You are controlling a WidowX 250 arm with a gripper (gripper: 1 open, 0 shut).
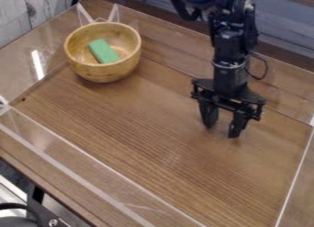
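Observation:
My black gripper (229,116) hangs low over the wooden table (147,148) at the centre right, its fingers pointing down at or just above the surface. I see nothing clearly held between the fingers; how far apart they stand is hard to tell at this size. A yellow bowl (120,57) with a green block (101,51) inside sits at the back left.
The front and middle of the table are bare. A raised wooden edge runs along the back and left, with a pale wall beyond. A dark cable or object lies at the bottom left corner, off the table.

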